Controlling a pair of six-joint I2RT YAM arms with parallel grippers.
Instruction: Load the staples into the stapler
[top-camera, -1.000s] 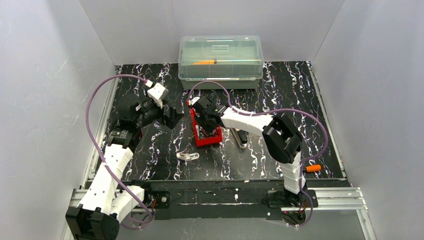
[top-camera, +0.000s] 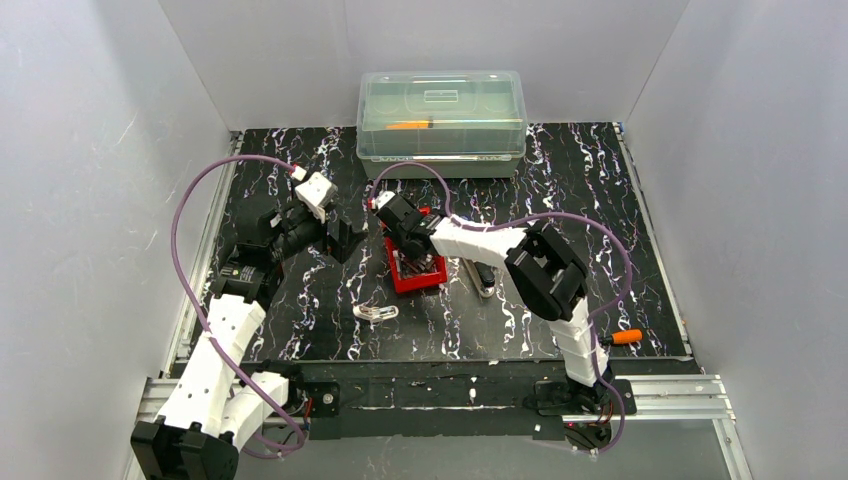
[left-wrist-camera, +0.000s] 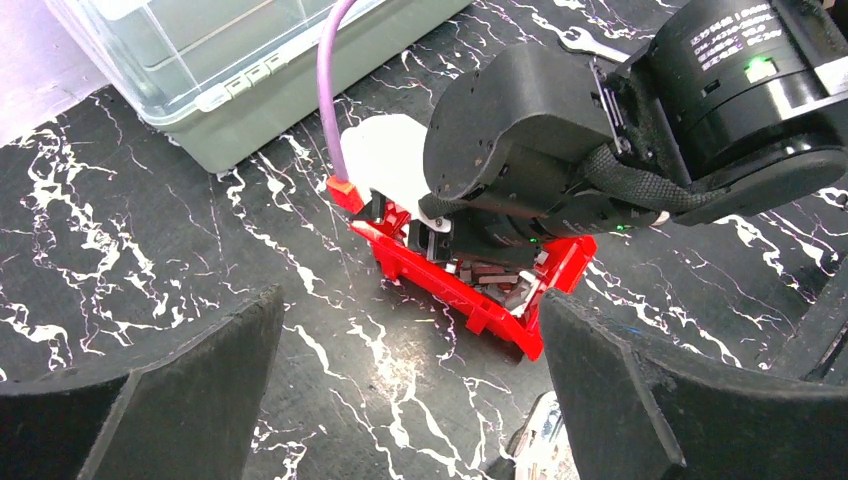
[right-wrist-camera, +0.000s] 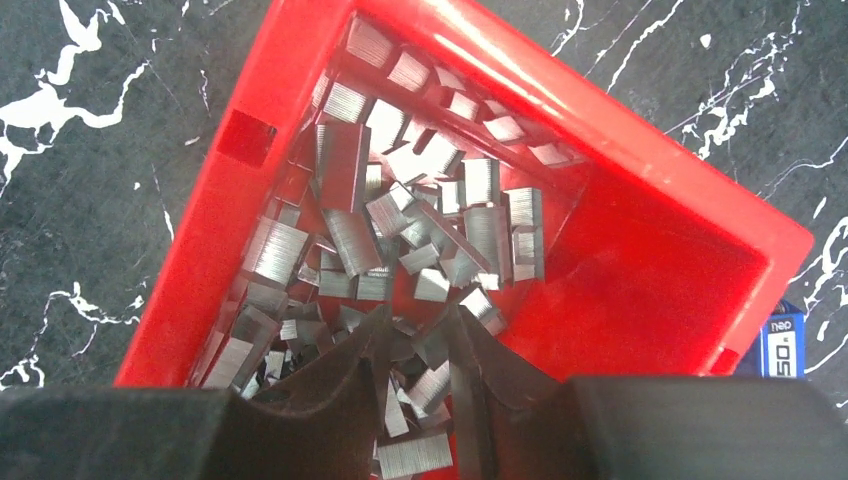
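Observation:
A red bin (top-camera: 420, 284) in mid-table holds many loose staple strips (right-wrist-camera: 405, 200), heaped toward one side in the right wrist view. My right gripper reaches down into this heap. Its fingers stand partly apart, with staples showing below the gap; whether a strip lies between the tips is hard to tell. Left of the bin, my left gripper (top-camera: 348, 242) hangs wide open and empty. A black and metal tool (top-camera: 484, 276), perhaps the stapler, lies right of the bin, partly covered by the right arm. A pale slim object (top-camera: 376, 313) rests in front of the bin.
At the back stands a lidded clear-and-green box (top-camera: 440, 125). An orange-handled tool (top-camera: 627, 337) lies front right, and a wrench (left-wrist-camera: 590, 42) behind the right arm. A small blue box (right-wrist-camera: 785, 340) sits beside the bin. Table space at the left front is free.
The right arm has shifted slightly leftward over the bin, its elbow moving left and its purple tube with it. The left arm shows almost no movement.

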